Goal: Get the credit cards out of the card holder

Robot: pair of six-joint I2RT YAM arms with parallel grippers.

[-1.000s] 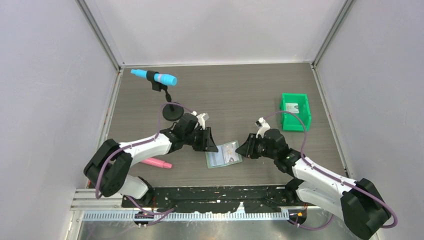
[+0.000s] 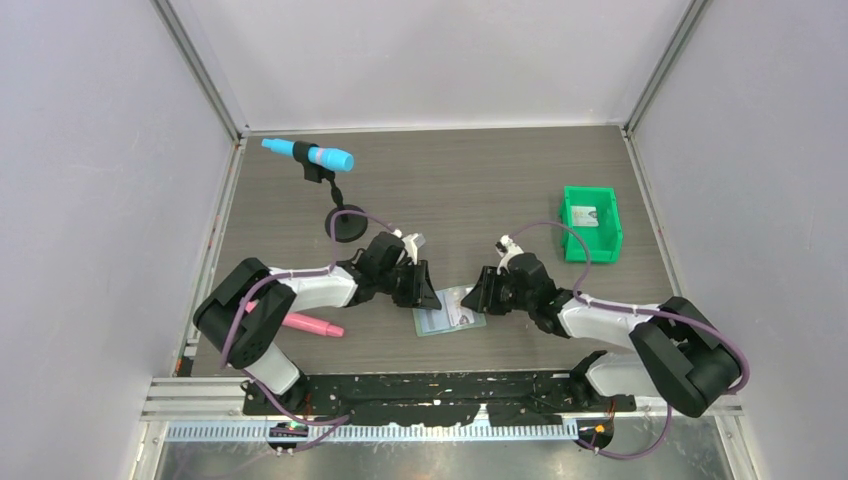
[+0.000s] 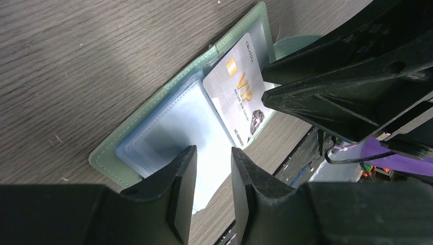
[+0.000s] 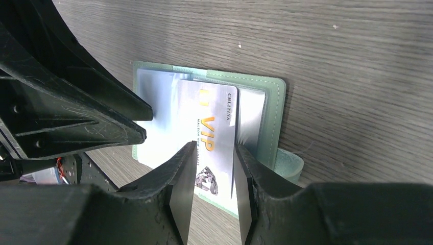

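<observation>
The open card holder (image 2: 440,322), pale green with clear sleeves, lies on the table between the grippers. A white VIP card (image 3: 235,87) (image 4: 204,127) sits in its right half. My left gripper is over the left sleeve, its fingertips apart with nothing clearly between them. My right gripper hovers at the card, its fingertips apart on the card's face and near its edge; whether they touch it I cannot tell.
A green bin (image 2: 605,240) with a card inside stands at the right. A blue object on a black stand (image 2: 330,158) is at the back left, and a pink cylinder (image 2: 315,325) lies at the front left. The back middle is clear.
My right gripper has moved left onto the holder, its arm swinging up. The left gripper has shifted slightly right and toward the front.
</observation>
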